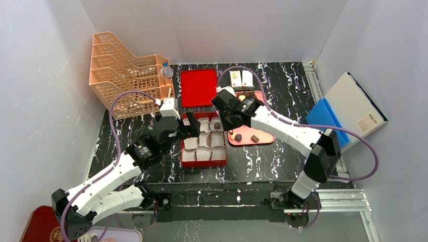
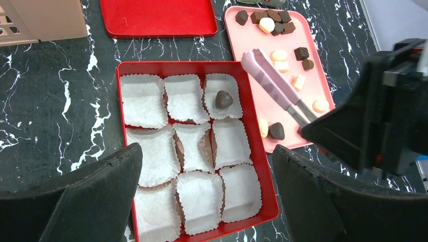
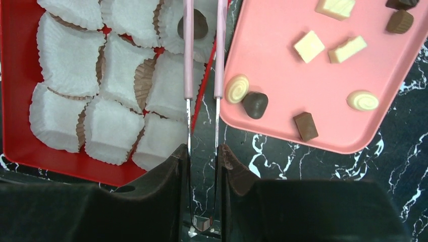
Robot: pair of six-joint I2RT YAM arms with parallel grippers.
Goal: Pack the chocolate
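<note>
The red box (image 2: 122, 101) holds paper cups in rows; a dark chocolate (image 2: 223, 100) sits in its back-right cup, the others in view look empty. The pink tray (image 3: 272, 85) right of it carries several dark, brown and cream chocolates. My right gripper holds pink-tipped tongs above the box's right edge near that dark chocolate, the tips apart with no chocolate between them. My left gripper stands open over the box, with nothing between its fingers.
A red lid (image 1: 198, 86) lies behind the box. An orange rack (image 1: 123, 70) stands back left, with a bottle (image 1: 166, 70) beside it. Folders (image 1: 348, 111) lean at the right. Dark marble left of the box is free.
</note>
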